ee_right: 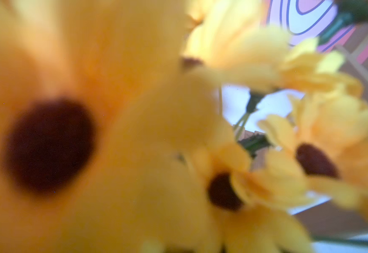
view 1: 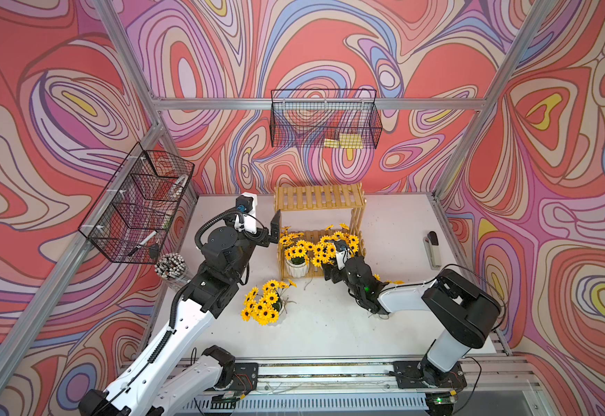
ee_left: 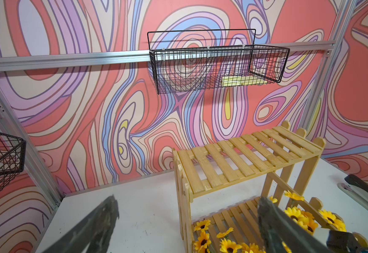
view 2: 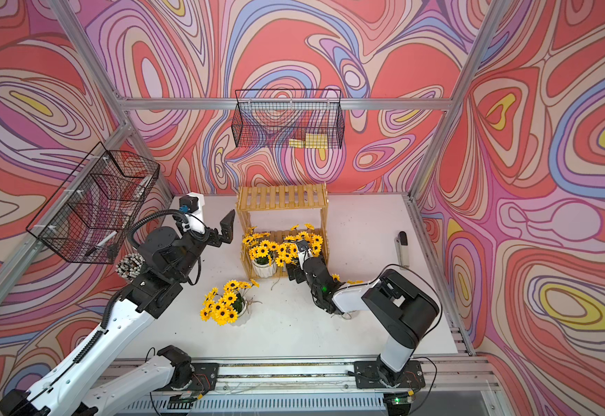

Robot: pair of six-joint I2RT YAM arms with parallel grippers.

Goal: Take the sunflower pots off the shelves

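Observation:
On the lower level of the wooden shelf (view 1: 320,196), a white pot with sunflowers (view 1: 297,268) stands at the left. Beside it on the right, more sunflowers (view 1: 324,249) fill the shelf; their pot is hidden behind my right gripper (view 1: 335,271). That gripper is open among the blooms, and petals (ee_right: 141,202) cover most of the right wrist view, hiding its fingers. My open left gripper hangs left of the shelf's top with nothing between its blurred fingers. Another sunflower bunch (view 1: 264,302) is on the table at front left.
Yellow blooms (view 2: 335,278) peek out behind the right forearm on the table. A dark-handled tool (view 1: 431,250) lies at the right. Wire baskets hang on the back (view 1: 325,124) and left (view 1: 139,204) walls. The front middle of the table is clear.

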